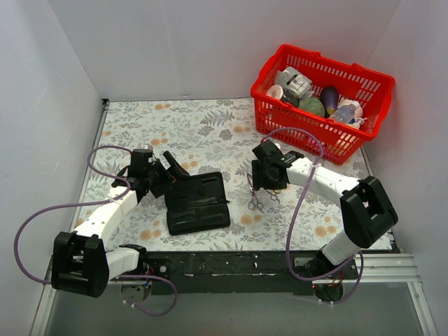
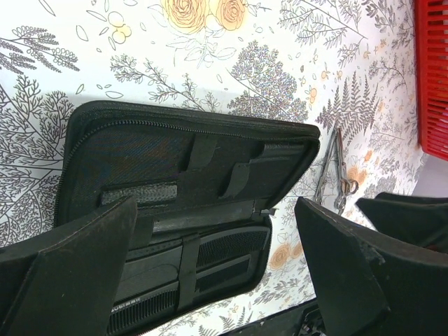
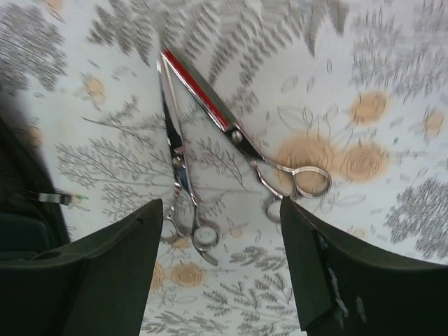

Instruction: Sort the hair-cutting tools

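Observation:
The black zip case [image 1: 197,217] lies unfolded on the table, with black combs [image 2: 224,246] strapped into its lower half and empty loops in its upper half. Above the case, my left gripper is open with nothing between its fingers. To the case's right lie two scissors: a slim silver pair [image 3: 179,164] and a broader-bladed pair [image 3: 210,101] with a reddish sheen, tips close together and handles spread apart. Over them hovers my right gripper, its fingers apart and empty, the slim pair's handle rings showing between the fingertips.
A red basket [image 1: 318,133] full of assorted items stands at the back right, close behind the right arm. Purple cables [image 1: 305,192] loop over both arms. Flowered cloth is clear at the back left and front right.

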